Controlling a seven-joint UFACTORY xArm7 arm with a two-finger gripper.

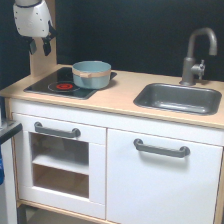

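At the upper left hangs my gripper (39, 47), its dark fingers apart and nothing visible between them. A blue-grey pot (91, 75) with a light rim is on the black stovetop (50, 86), toward its right side. The gripper is up and to the left of the pot, clear of it. A red-lit burner (63, 86) shows uncovered to the pot's left.
On the right, a grey sink (178, 98) sits below a curved faucet (192, 60). Bare wooden counter (122, 92) lies between pot and sink. Two cabinet handles, the left one (57, 130) and the right one (162, 148), stick out in front.
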